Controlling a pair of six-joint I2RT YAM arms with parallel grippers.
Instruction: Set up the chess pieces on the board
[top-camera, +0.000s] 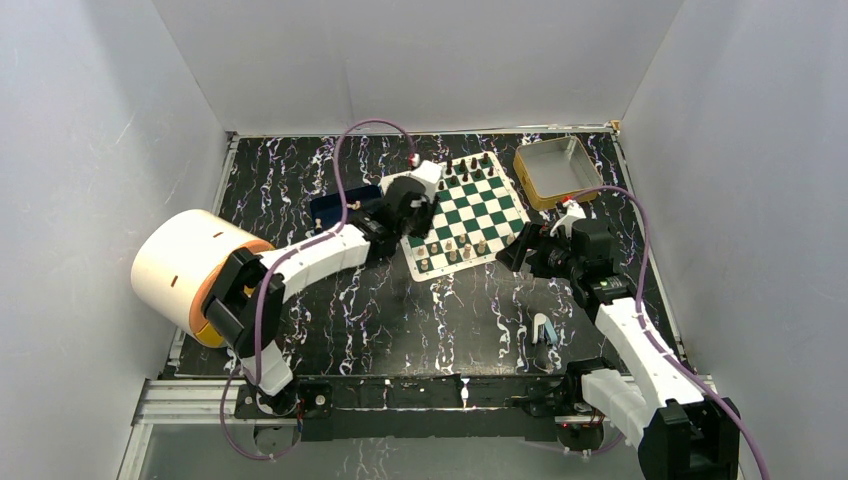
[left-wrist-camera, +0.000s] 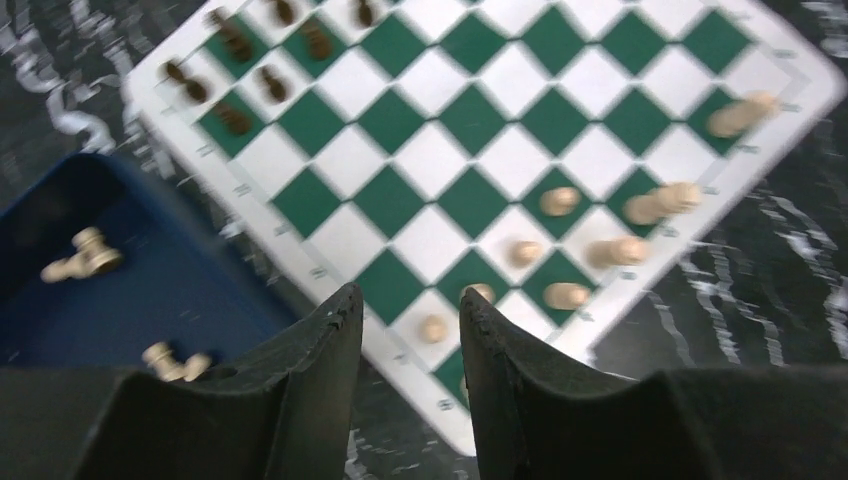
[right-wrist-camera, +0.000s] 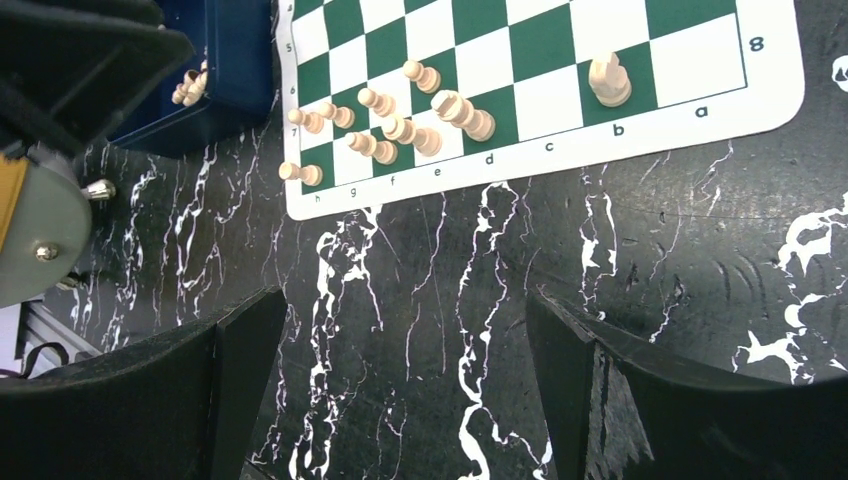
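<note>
The green and white chessboard (top-camera: 485, 212) lies at the table's middle. Dark pieces (top-camera: 463, 172) stand along its far side. Cream pieces (right-wrist-camera: 463, 117) occupy squares by the near edge, several bunched around d to h, with a lone one (right-wrist-camera: 609, 80) near b. Over the board's left part hangs my left gripper, its fingers apart and nothing between them. More cream pieces (left-wrist-camera: 95, 254) lie in the dark blue box (left-wrist-camera: 150, 310) left of the board. My right gripper is wide open and empty, above bare table just off the board's near right corner.
At the back right sits a gold-rimmed tray (top-camera: 556, 170), apparently empty. A small white and blue object (top-camera: 543, 329) rests toward the front right. The front middle of the table is clear.
</note>
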